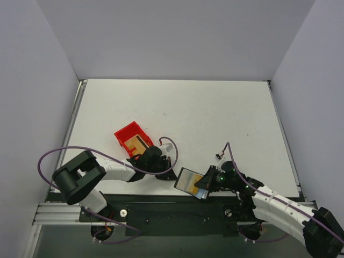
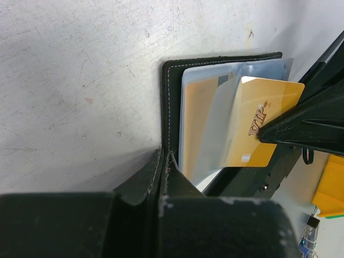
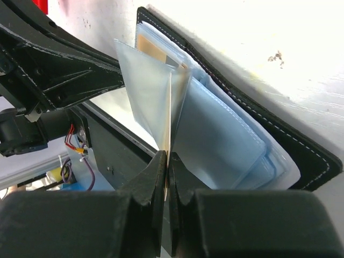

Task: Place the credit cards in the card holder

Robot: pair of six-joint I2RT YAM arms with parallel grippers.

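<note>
The open card holder (image 1: 184,179), black-edged with clear sleeves, lies near the table's front edge. In the left wrist view a gold VIP card (image 2: 274,105) stands partly within a raised clear sleeve (image 2: 221,121); a tan card (image 2: 196,107) shows beneath the plastic. My right gripper is shut on the gold card, seen edge-on there (image 3: 170,126). My left gripper is shut at the holder's black border (image 2: 167,115); whether it pinches that border cannot be told.
A red box (image 1: 127,132) holding tan cards (image 1: 136,145) stands behind the left arm. The table's back and right areas (image 1: 215,113) are clear. Its front edge runs close below the holder.
</note>
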